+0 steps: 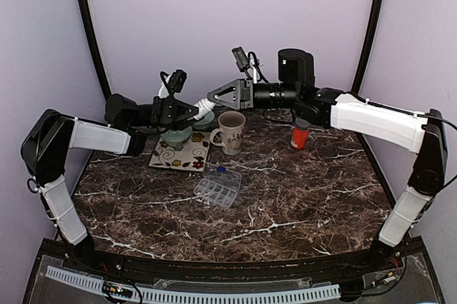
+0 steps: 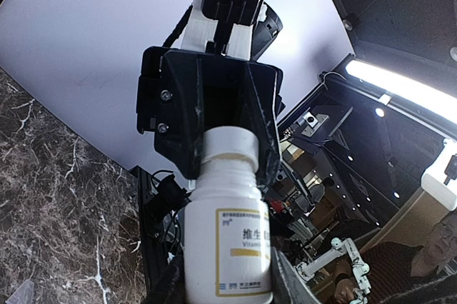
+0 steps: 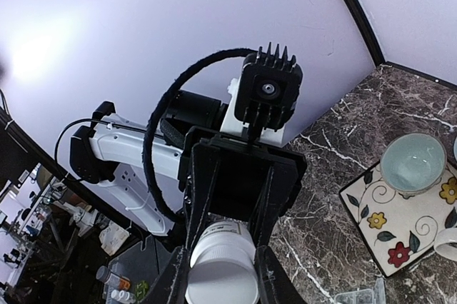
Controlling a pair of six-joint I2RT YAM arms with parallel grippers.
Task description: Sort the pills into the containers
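A white pill bottle (image 2: 227, 247) with a gold-framed vitamin label hangs in the air between my two grippers. My left gripper (image 1: 196, 111) is shut on its body, coming from the left. From the right, my right gripper (image 1: 212, 97) is shut on the white cap (image 3: 222, 282) at the bottle's upper end. Whether the cap is loose on the neck cannot be told. Below on the table lies the clear pill organizer (image 1: 217, 191), divided into several compartments, with its lid side toward the back. No pills can be made out in it.
Behind the organizer stand a patterned mug (image 1: 230, 133) and a floral tray (image 1: 187, 163) bearing pale green bowls (image 3: 413, 163). A red container (image 1: 300, 135) stands farther right. The table's front and right areas are clear.
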